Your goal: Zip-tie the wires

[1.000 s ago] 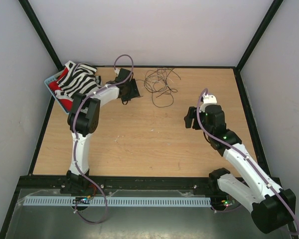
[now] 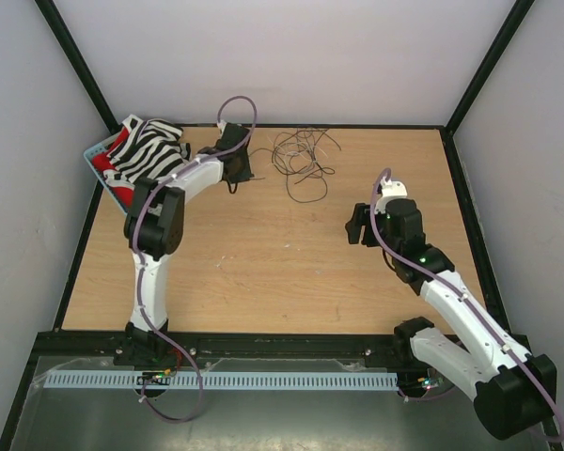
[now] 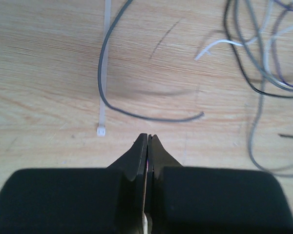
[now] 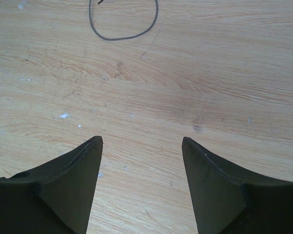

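Note:
A loose tangle of thin wires (image 2: 301, 155) lies at the back middle of the table, grey, black, white and purple in the left wrist view (image 3: 261, 73). A white zip tie (image 3: 101, 124) lies flat there, partly under a curved grey wire (image 3: 151, 118). My left gripper is shut just above the table, left of the tangle, with no wire between its tips. My right gripper stands open over bare wood at the right of the table, a wire loop (image 4: 122, 38) at the top of its view.
A light blue basket (image 2: 99, 169) with striped and red cloth sits at the back left, beside the left arm. The front and middle of the table (image 2: 273, 272) are clear.
My left gripper has shifted slightly up and left in the top view, toward the back. The right arm has barely moved.

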